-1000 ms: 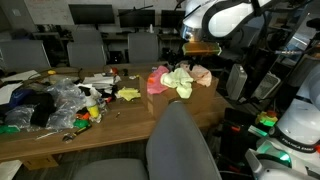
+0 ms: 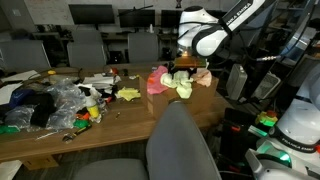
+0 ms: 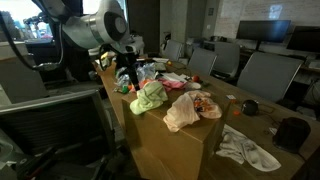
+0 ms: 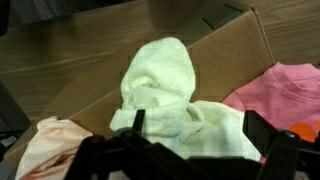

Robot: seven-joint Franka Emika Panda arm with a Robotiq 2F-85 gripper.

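Note:
A pale green cloth [image 4: 160, 75] lies bunched over the edge of a brown cardboard box [image 4: 228, 55], between and ahead of my gripper's fingers in the wrist view. My gripper is open, and the cloth does not appear to be gripped. From the second exterior view, the gripper [image 3: 129, 76] hangs close above and beside the green cloth [image 3: 150, 97]. A peach cloth [image 3: 192, 110] drapes over the box's near corner. Pink cloth [image 4: 280, 95] shows on the other side, with something orange [image 4: 303, 130] by it.
A greyish cloth [image 3: 245, 150] lies on the table beside the box [image 3: 175, 147]. Plastic bags [image 2: 62, 103], bottles and tools cover the left of the long table. Chairs [image 2: 88, 52] stand behind it. Bare wood [image 2: 125, 125] shows in front of the box.
The arm has come down and its gripper is now lower, close over the cloths at the box. The cloths look unmoved.

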